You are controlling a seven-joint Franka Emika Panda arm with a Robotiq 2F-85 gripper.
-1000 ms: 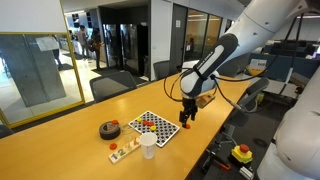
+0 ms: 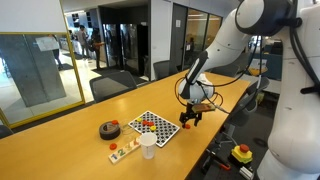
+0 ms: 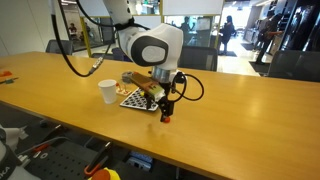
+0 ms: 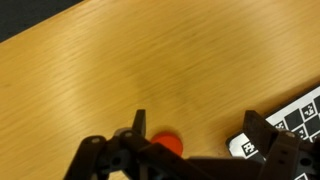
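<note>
A small round red object (image 4: 167, 141) lies on the wooden table, partly at the lower edge of the space between my fingers in the wrist view. It also shows as a red spot (image 2: 186, 126) beside the board in exterior view 1 and as a red piece (image 3: 167, 120) under the hand in exterior view 2. My gripper is open over it, with nothing held. A black-and-white checkered board (image 2: 160, 127) lies flat to one side of the hand; its corner (image 4: 300, 120) enters the wrist view at right.
A white cup (image 2: 148, 146) stands near the board. A dark round item (image 2: 109, 131) and a light wooden strip (image 2: 125, 151) with small coloured pieces lie farther left. Bare table (image 3: 250, 110) stretches away on the other side of the arm.
In exterior view 1 the hand has come lower and shifted slightly, turning so that its fingers show wider apart. The red object, the board and the cup have stayed where they were.
</note>
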